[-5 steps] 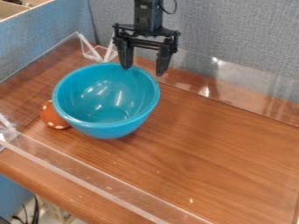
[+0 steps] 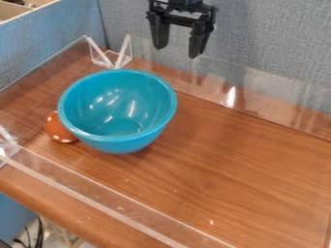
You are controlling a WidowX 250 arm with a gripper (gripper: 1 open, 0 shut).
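A large turquoise bowl rests on the wooden table at the left of centre. An orange round object lies beside the bowl's left side, partly hidden by it. My black gripper is high at the top of the view, above and behind the bowl, open with nothing between its fingers.
A clear low barrier runs along the back and left of the table. A clear bracket is at the back left corner. Grey padded walls stand behind. The table's middle and right are clear.
My gripper has risen from near the bowl's far rim to the top of the view. The bowl and orange object look unmoved.
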